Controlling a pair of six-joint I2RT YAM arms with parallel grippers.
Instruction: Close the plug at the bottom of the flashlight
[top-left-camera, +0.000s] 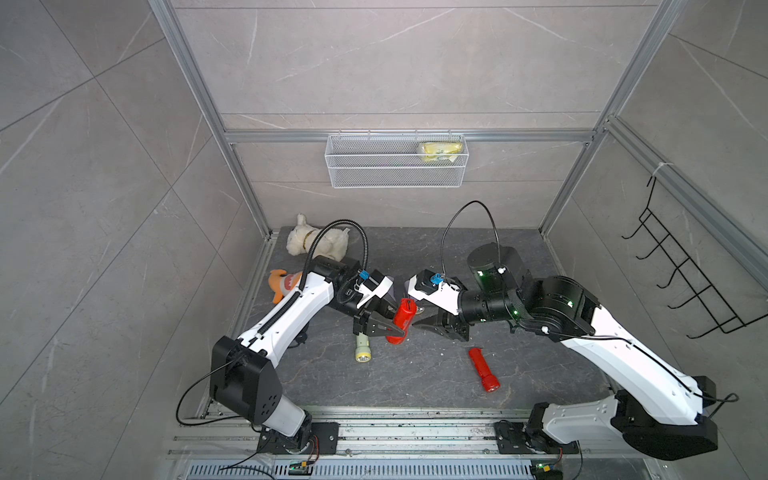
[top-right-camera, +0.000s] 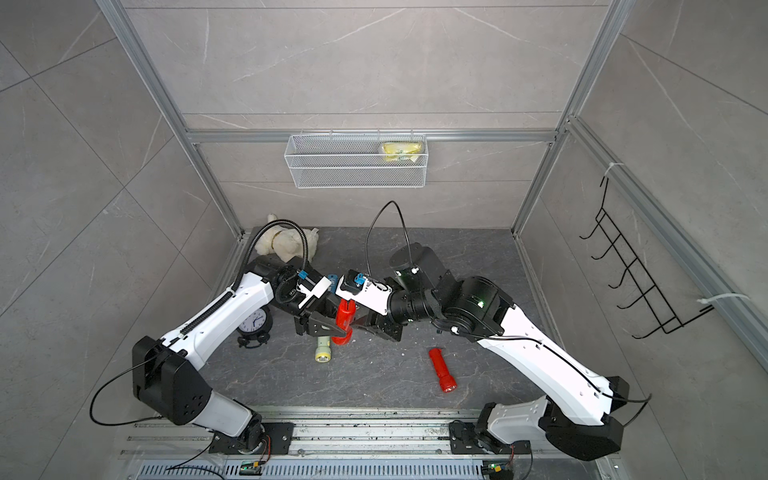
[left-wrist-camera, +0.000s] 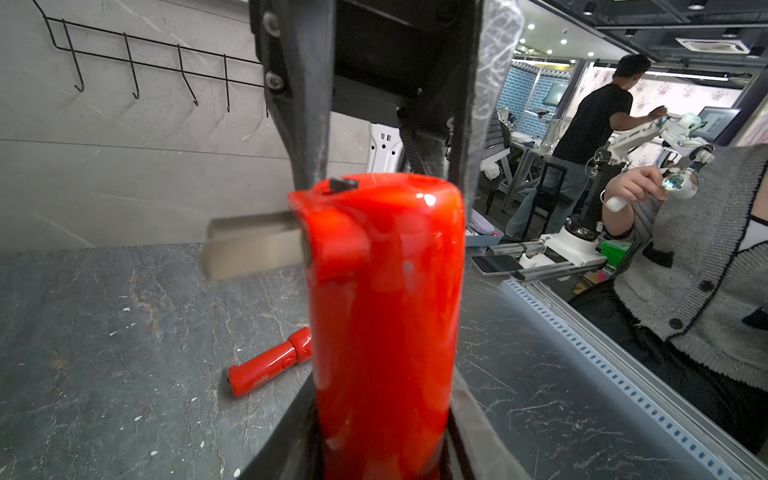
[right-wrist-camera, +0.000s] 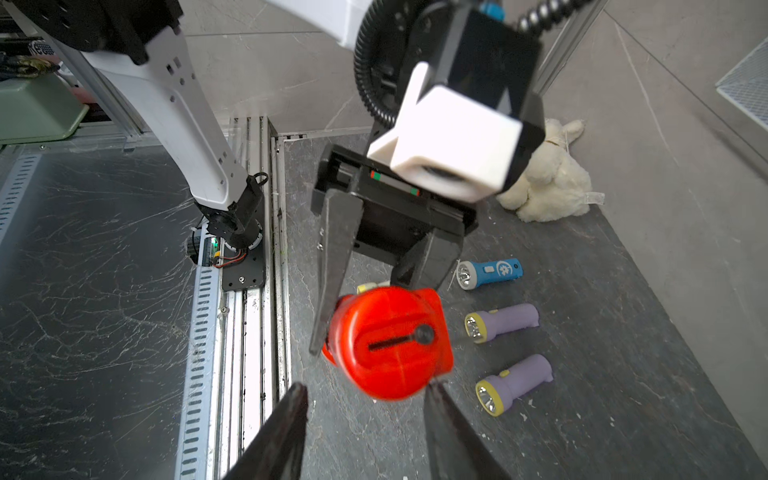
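A red flashlight (top-left-camera: 401, 320) (top-right-camera: 345, 318) (left-wrist-camera: 382, 336) is held upright in the left wrist view by my left gripper (top-left-camera: 395, 324), shut on it. Its top carries two blurred silvery plug prongs (left-wrist-camera: 252, 246) sticking out sideways. In the right wrist view its red end face (right-wrist-camera: 384, 360) shows a dark slot. My right gripper faces this end with its fingers apart, open, nothing between them. In the left wrist view it stands just behind the flashlight's top.
On the table (top-left-camera: 424, 376) lie another red flashlight (top-left-camera: 484, 369), a pale green one (top-left-camera: 362, 348), lilac ones (right-wrist-camera: 512, 384) and a blue one (right-wrist-camera: 492, 271). A white plush toy is at the back left. A wire basket (top-left-camera: 396, 164) hangs behind.
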